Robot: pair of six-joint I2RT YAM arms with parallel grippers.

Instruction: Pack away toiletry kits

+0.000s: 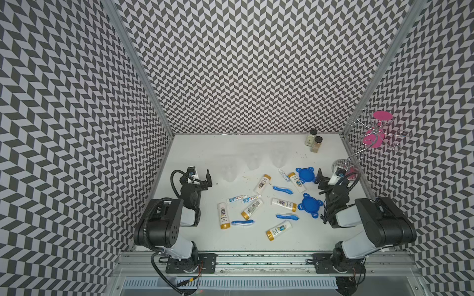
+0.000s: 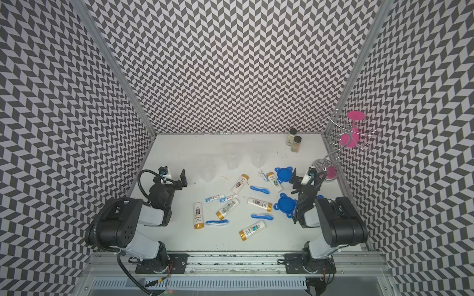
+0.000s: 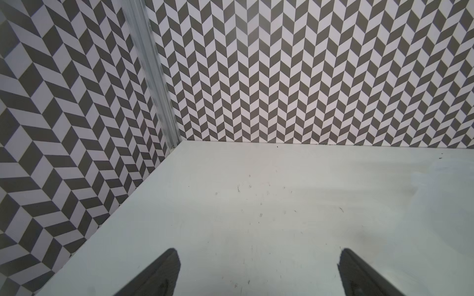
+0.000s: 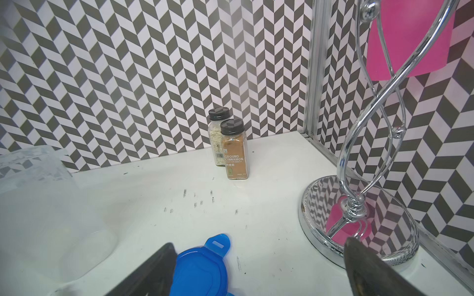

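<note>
Three clear containers (image 1: 229, 170) stand in a row toward the back of the table. In front of them lie several white bottles with gold caps (image 1: 223, 216), three small toothpaste tubes (image 1: 237, 198) and three blue toothbrush-like items (image 1: 283, 190). Two blue lids (image 1: 306, 174) rest at the right, and a bit of blue (image 2: 320, 197) shows past the right arm. My left gripper is open at the table's left, with a clear container (image 3: 444, 207) off to its right. Also open is my right gripper; a blue lid (image 4: 200, 273) lies beyond its left finger.
Two spice jars (image 4: 234, 153) stand at the back right. A chrome wire stand with a pink stemmed cup hanging upside down occupies the right edge, close to the right gripper. Bare table (image 3: 261, 197) stretches across the back left.
</note>
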